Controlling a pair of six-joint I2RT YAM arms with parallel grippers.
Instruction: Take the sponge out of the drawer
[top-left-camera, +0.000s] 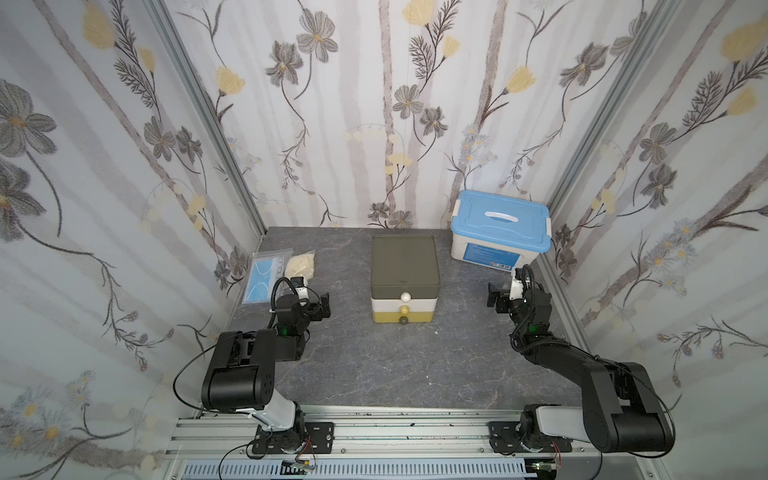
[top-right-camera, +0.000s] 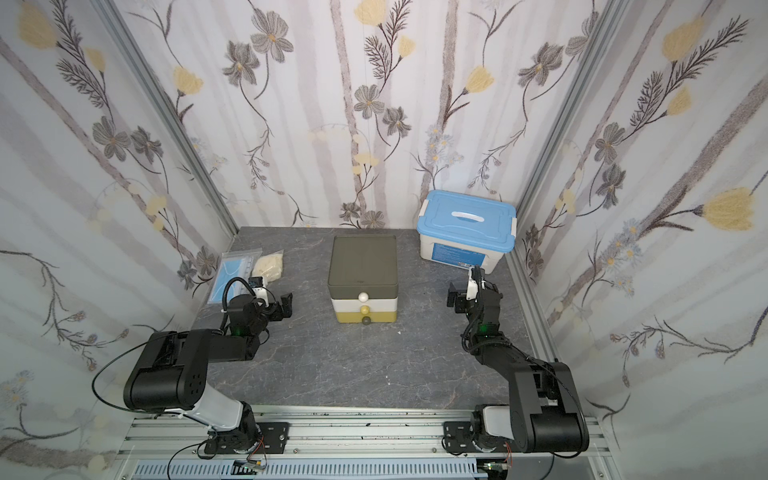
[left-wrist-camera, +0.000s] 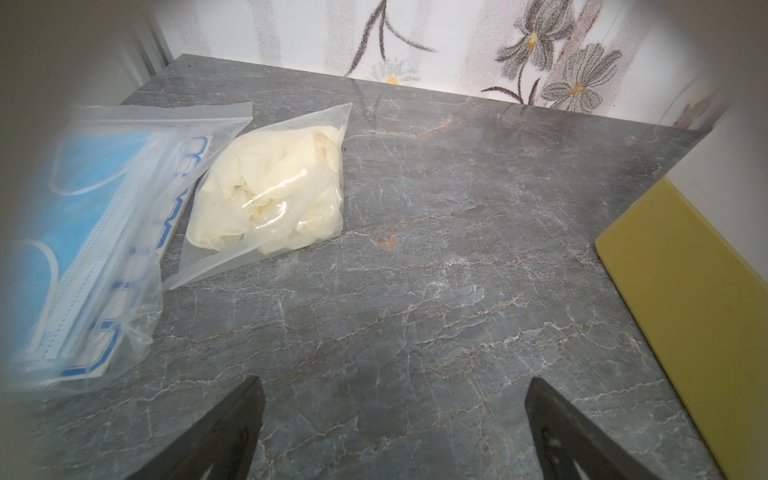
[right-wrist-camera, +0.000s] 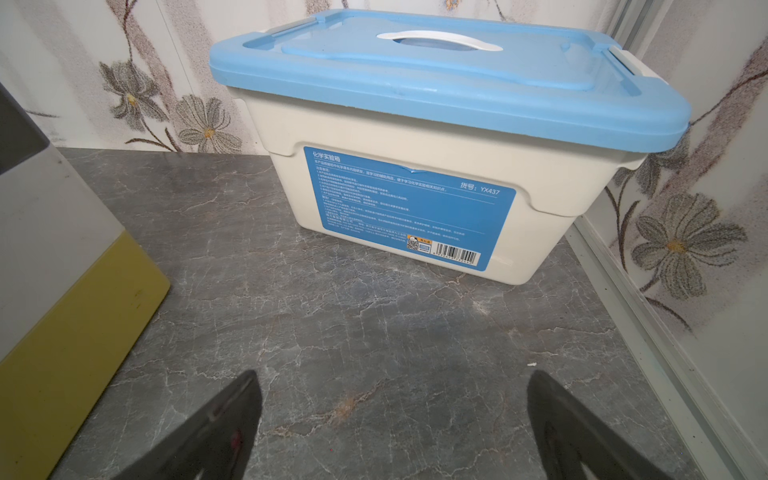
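A small drawer cabinet (top-left-camera: 405, 264) stands mid-table, dark olive on top, with white and mustard levels below. Its drawers are closed, and round white, yellow and grey knobs (top-left-camera: 405, 309) line up on the front. No sponge shows in any view. To the cabinet's left, my left gripper is open over bare table, its dark fingers (left-wrist-camera: 588, 440) wide apart. On the opposite side my right gripper also stands open and empty, well short of the cabinet.
Behind my right gripper sits a lidded blue and white box (right-wrist-camera: 448, 160). At the back left lie a bag of blue masks (left-wrist-camera: 88, 216) and a bag with cream-coloured contents (left-wrist-camera: 272, 192). The grey table (top-left-camera: 384, 364) before the cabinet is clear.
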